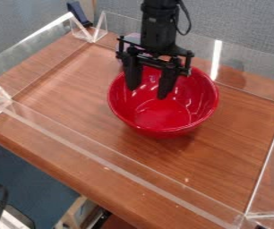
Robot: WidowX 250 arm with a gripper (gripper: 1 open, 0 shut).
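Observation:
A large red bowl (164,112) rests on the wooden table, right of the middle in the camera view. My black gripper (149,80) hangs from the top over the bowl's back half, its two fingers apart and pointing down into the bowl, with nothing visible between them. Behind the gripper, at the bowl's back left, a small purple object is partly hidden by the arm.
Clear low walls edge the wooden tabletop (68,98) on several sides. The left and front right of the table are bare. A grey padded wall stands behind.

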